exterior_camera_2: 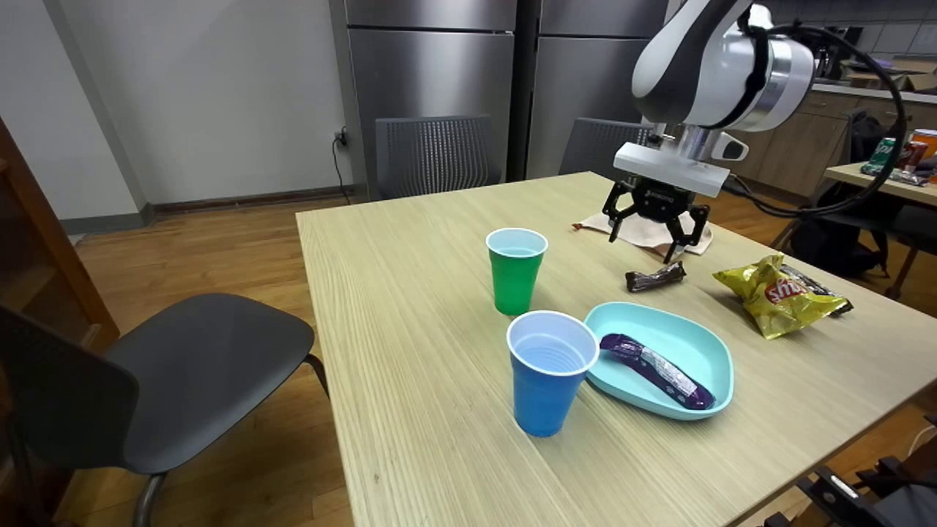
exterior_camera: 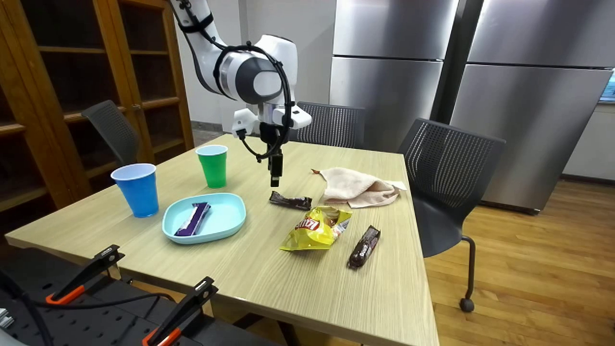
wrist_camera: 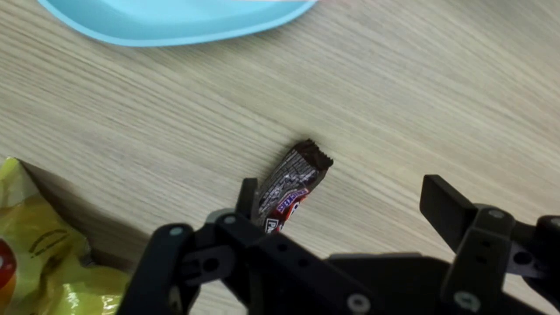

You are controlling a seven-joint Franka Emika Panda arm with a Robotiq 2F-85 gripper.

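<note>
A dark brown Snickers bar (exterior_camera: 290, 201) lies on the table between the tray and the chip bag. My gripper (exterior_camera_2: 643, 243) is open above the table close to this bar, with nothing held. In the wrist view the bar (wrist_camera: 290, 184) shows beside the left finger (wrist_camera: 245, 198), which hides its lower end, while the right finger stands well apart. A light blue tray (exterior_camera: 233, 225) holds a purple-wrapped bar (exterior_camera_2: 656, 372). Another dark-wrapped bar (exterior_camera: 364, 247) lies right of the yellow chip bag (exterior_camera: 314, 229).
Left of the tray stand a blue cup (exterior_camera: 138, 193) and a green cup (exterior_camera: 214, 168), both upright. A beige cloth (exterior_camera: 358, 187) lies crumpled toward the table's right edge. The table's far left area (exterior_camera_2: 413, 263) is bare.
</note>
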